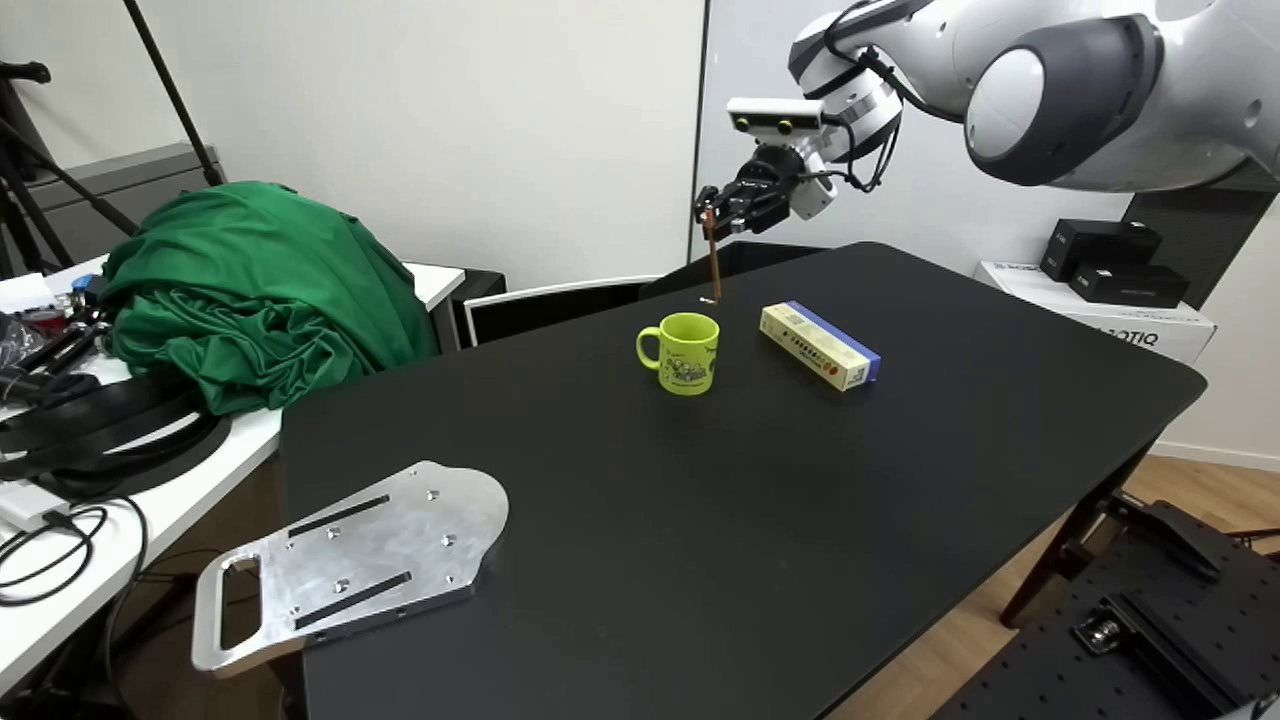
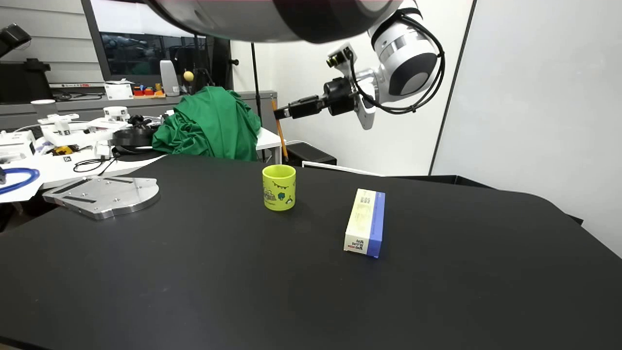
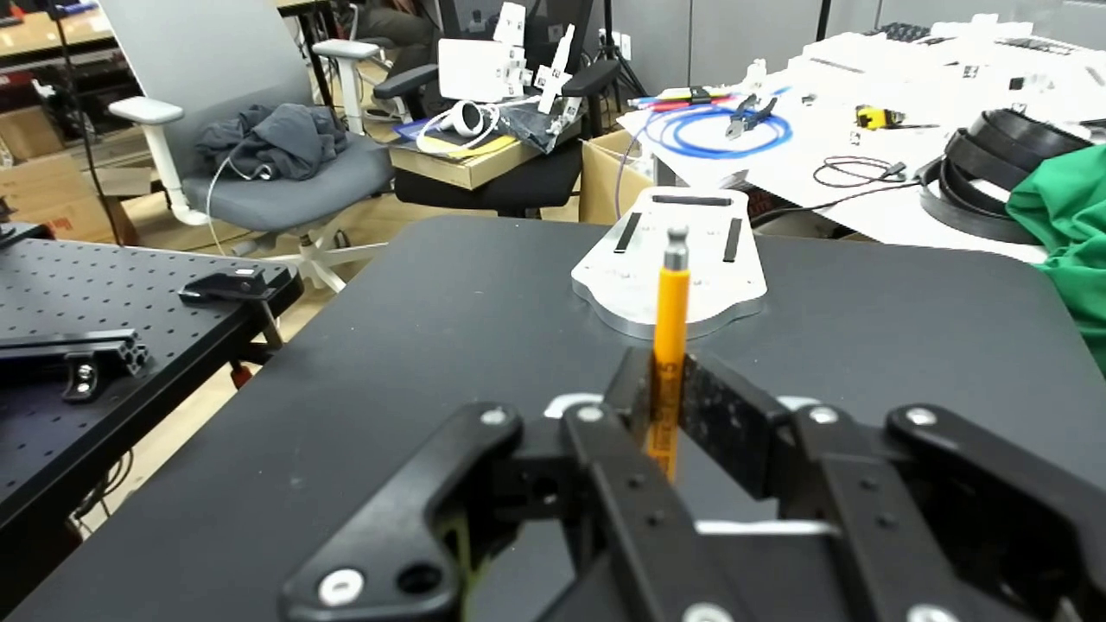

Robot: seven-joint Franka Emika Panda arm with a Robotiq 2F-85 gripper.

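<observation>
Near the far edge of the black table, my gripper [image 1: 710, 214] is shut on a slim orange screwdriver-like stick [image 3: 670, 311] with a silver tip. In exterior view 2 the orange stick [image 2: 281, 134] hangs close to upright, slightly slanted, its lower end above and near a lime-green mug [image 2: 279, 189]. The mug [image 1: 687, 354] stands upright on the table with its handle to the left in exterior view 1. In the wrist view both finger pads [image 3: 722, 409] press on the stick; the mug is mostly hidden behind the gripper there.
A cream-and-blue box [image 1: 819, 344] lies to the right of the mug. On the table's opposite end rests a silver metal plate [image 1: 372, 546]. A green cloth [image 1: 264, 288] is heaped on the white side table. The middle of the black table is clear.
</observation>
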